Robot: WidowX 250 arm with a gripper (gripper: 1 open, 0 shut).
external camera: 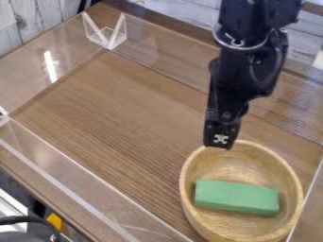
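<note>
My black gripper (235, 130) hangs above the back rim of a round wooden bowl (202, 164) at the lower right, its fingers open and pointing down. A green rectangular block (236, 197) lies inside the bowl, below and in front of the gripper.
The wooden tabletop (108, 118) is clear at left and centre. Clear plastic walls line its edges, and a clear bracket-like piece (106, 33) is at the back left. A dark cable runs at the lower left, outside the table.
</note>
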